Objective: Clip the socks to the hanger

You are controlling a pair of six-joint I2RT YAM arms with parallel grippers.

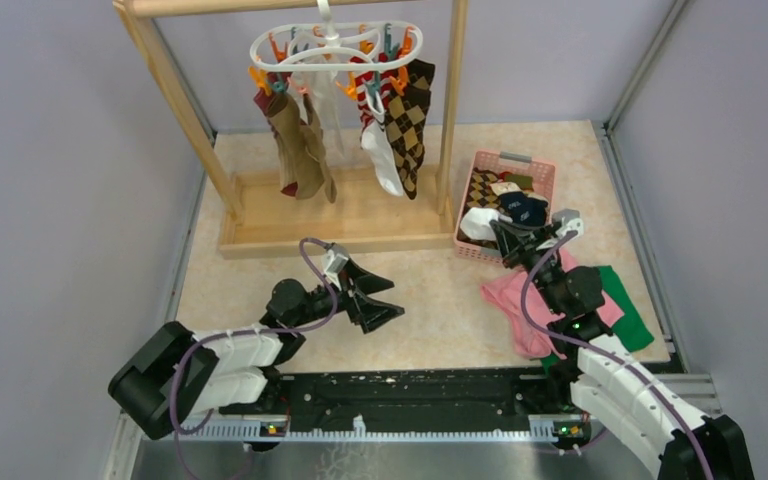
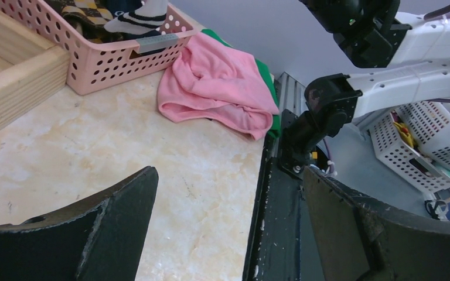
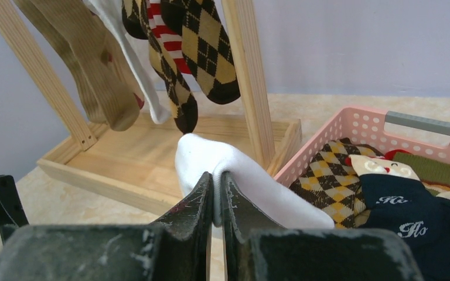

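A white sock (image 3: 252, 181) is pinched between the fingertips of my right gripper, its two ends drooping to either side. From above, this gripper is over the front part of the pink basket (image 1: 546, 170). My left gripper (image 1: 385, 302) stands open above the table in front of the rack, with only bare table between its fingers. The white hanger (image 1: 336, 64) hangs from the wooden rack with orange and teal clips. Brown socks (image 1: 300, 150) hang at its left; argyle (image 1: 407, 130), white and red-striped socks hang at its right.
More socks lie in the basket, among them argyle (image 3: 334, 181) and dark navy (image 3: 407, 216) ones. A pink cloth (image 1: 520, 310) over a green cloth (image 1: 630, 315) lies at the front right. The middle table is clear. The rack's right post (image 1: 450, 130) stands between hanger and basket.
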